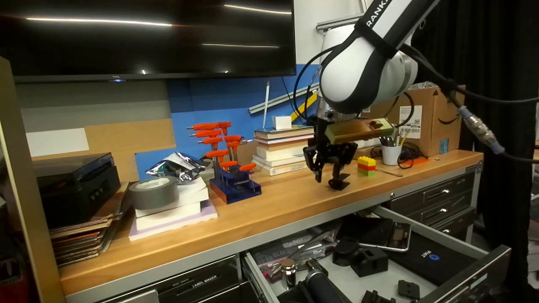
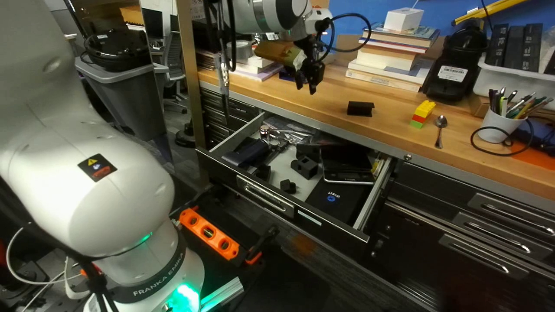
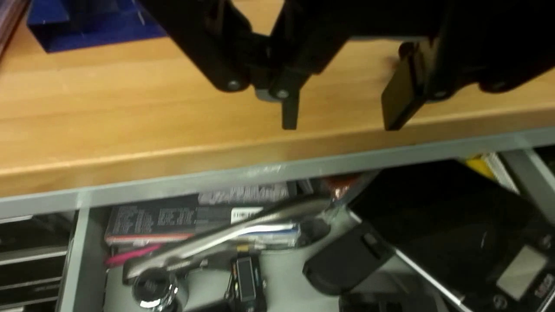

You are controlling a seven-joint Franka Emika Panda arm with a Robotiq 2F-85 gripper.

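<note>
My gripper hangs above the tabletop's front strip, just behind the pulled-out drawer. Its two fingers (image 3: 290,112) stand apart with only bare wood visible between them. From the side, the gripper (image 2: 305,88) is clear of the surface, left of a small black curved piece (image 2: 360,108) on the wood. In exterior view 1 that black piece (image 1: 339,184) appears just below the fingertips and partly overlaps them. The open drawer (image 2: 301,208) holds a black flat device (image 3: 458,208), a wrench-like metal tool (image 3: 229,234), a black block (image 2: 305,167) and a dark case (image 2: 333,198).
On the tabletop are a toy-brick stack (image 2: 422,113), a spoon (image 2: 440,127), a pen cup (image 2: 497,125) and a book pile (image 2: 387,65). A blue stand with red-handled tools (image 1: 235,187) is left of the gripper. Bare wood (image 1: 283,202) lies between the stand and gripper.
</note>
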